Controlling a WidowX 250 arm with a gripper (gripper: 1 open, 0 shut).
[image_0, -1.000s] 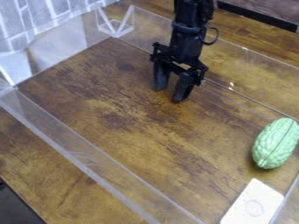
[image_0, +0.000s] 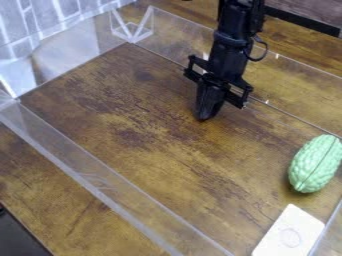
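Note:
A black robot arm reaches down from the top centre, with its gripper (image_0: 207, 106) low over the wooden floor of the clear-walled enclosure (image_0: 120, 140), near its back. The fingertips are close together and look shut, with nothing visible between them. Whether they touch the wood cannot be told.
A pale green oval object (image_0: 314, 163) lies at the right. A white rectangular object (image_0: 289, 234) with a rounded mark is at the bottom right. Clear plastic walls border the wooden floor, with white curtain-like fabric at the upper left. The middle and left of the floor are bare.
A second ago the two fingers stood apart; they have since closed together. The arm has shifted slightly to the right. The green and white objects have stayed in place.

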